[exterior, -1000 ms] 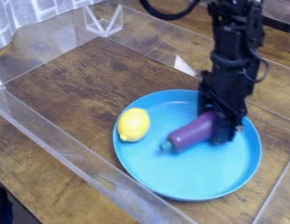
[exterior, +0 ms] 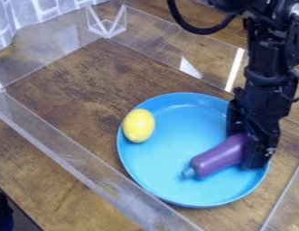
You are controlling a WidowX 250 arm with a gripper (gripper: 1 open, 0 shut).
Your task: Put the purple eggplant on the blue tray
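Note:
The purple eggplant [exterior: 217, 157] lies slantwise on the right half of the round blue tray [exterior: 163, 168], its blunt tip pointing toward the lower left. My black gripper [exterior: 250, 146] is low over the tray's right side, right at the eggplant's upper right end. That end is hidden by the dark fingers, so whether they still clasp it or are spread around it does not show.
A yellow egg-shaped object [exterior: 138, 125] rests at the tray's left rim. Clear plastic walls [exterior: 85, 162] border the brown wooden surface [exterior: 98, 77], which is bare behind and left of the tray.
The eggplant and my gripper have shifted to the right and toward the camera across the tray. The tray and the yellow object have stayed put.

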